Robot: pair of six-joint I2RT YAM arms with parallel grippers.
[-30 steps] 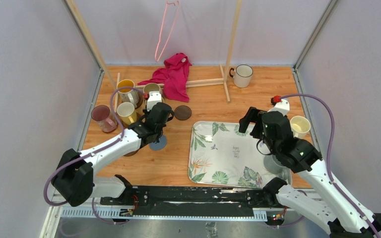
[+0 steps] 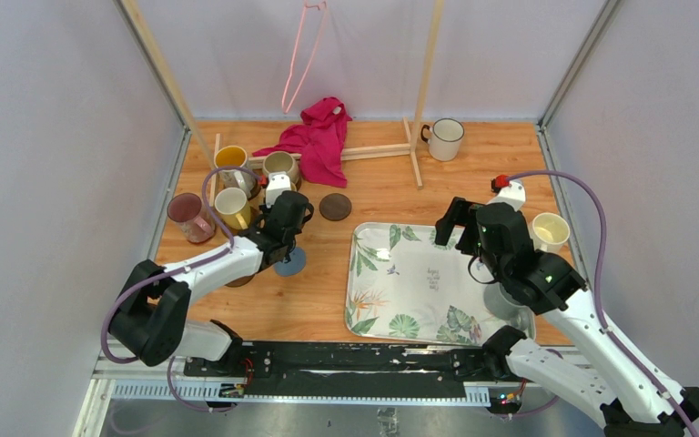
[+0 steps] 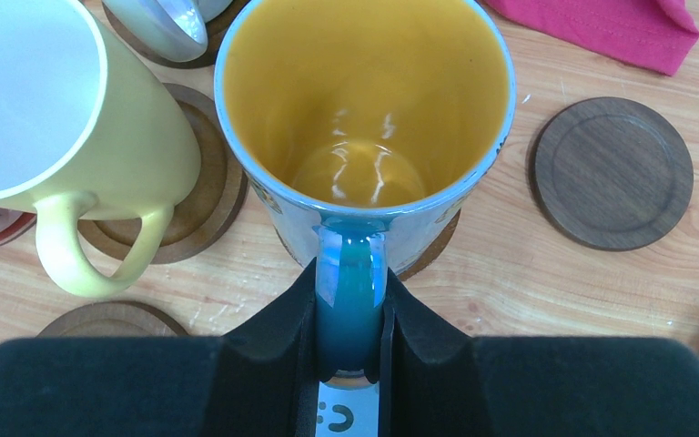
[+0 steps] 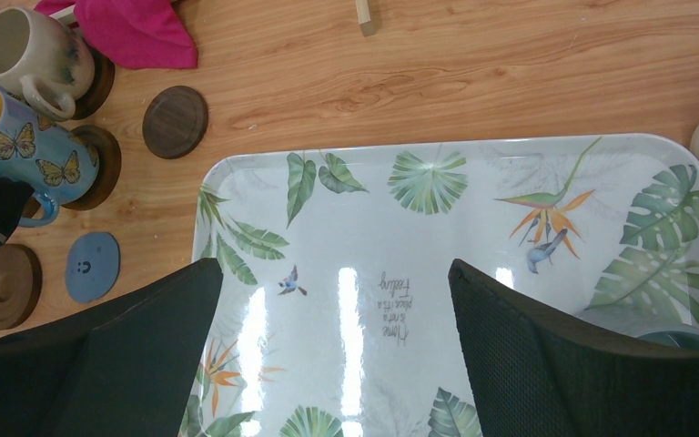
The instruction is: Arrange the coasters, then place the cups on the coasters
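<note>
A blue butterfly cup (image 4: 41, 155) with a yellow inside is held by its handle, with my left gripper shut on that handle. It stands upright above or on a wooden coaster (image 4: 100, 173); the coaster shows past its right side in the right wrist view, and whether the base touches cannot be told. A bare dark coaster (image 3: 612, 173) lies to the right of the cup, and a blue smiling coaster (image 4: 92, 267) lies nearer the front. My right gripper hangs open over the tray, nothing between its fingers.
The leafy white tray (image 2: 360, 273) fills the middle right. Left of the cup stand a yellow mug (image 3: 150, 146), a mauve mug (image 2: 191, 218) and others close by. A pink cloth (image 2: 328, 137) lies behind. Bare table separates the dark coaster from the tray.
The left gripper and cup have shifted slightly left and downward. The right arm has shifted only slightly.
</note>
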